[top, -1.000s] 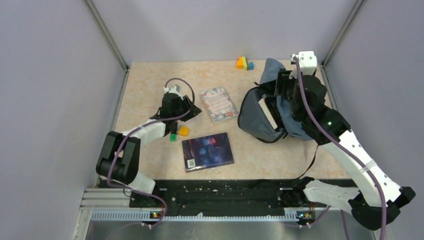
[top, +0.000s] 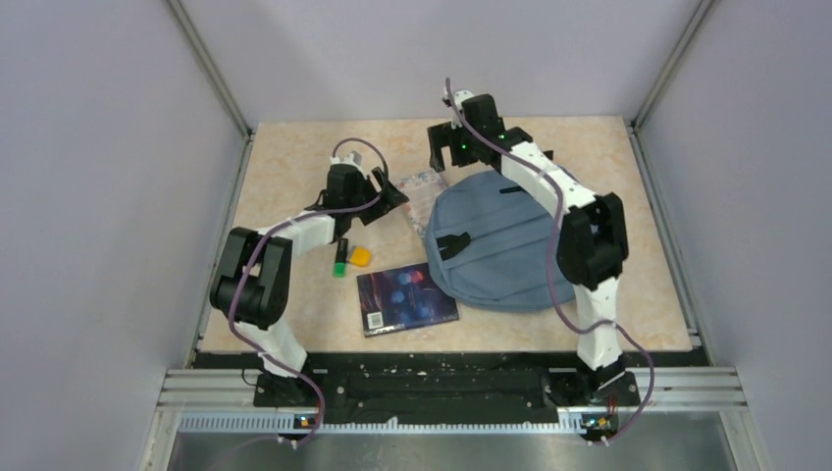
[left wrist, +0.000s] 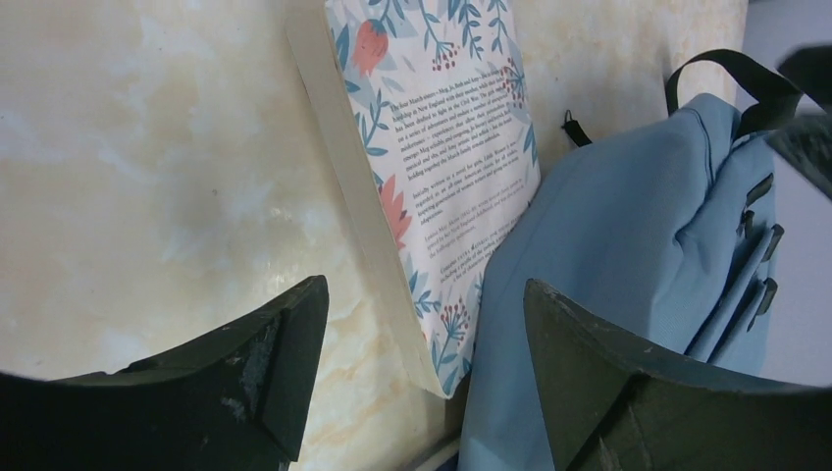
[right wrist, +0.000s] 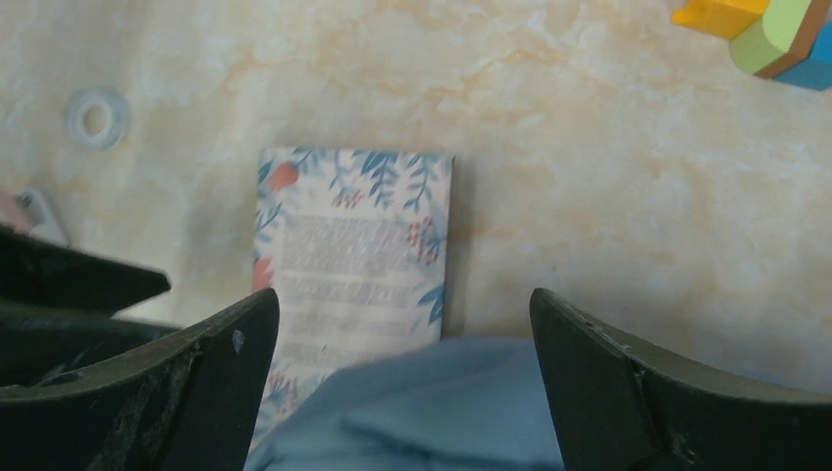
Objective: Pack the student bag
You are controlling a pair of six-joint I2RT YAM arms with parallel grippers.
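The blue bag (top: pixel 510 250) lies flat on the right half of the table, its opening out of sight in the top view. Its edge covers part of the white floral book (top: pixel 419 192), whose page edges face my left gripper in the left wrist view. A dark-covered book (top: pixel 407 299) lies near the front edge, one corner touching the bag. My left gripper (top: pixel 390 186) stands open just left of the floral book, its fingers empty. Above the back edge of the bag, my right gripper (top: pixel 439 147) is open too, nothing between its fingers.
A yellow block (top: pixel 360 256) and a green-tipped dark item (top: pixel 340 260) sit left of the dark book. In the right wrist view, several coloured blocks (right wrist: pixel 775 39) lie together at the back. Table space at the far left is clear.
The bag went from standing open with a book inside to lying flat, spread left over the floral book. My right gripper opened and moved left; the left one shifted slightly right and opened.
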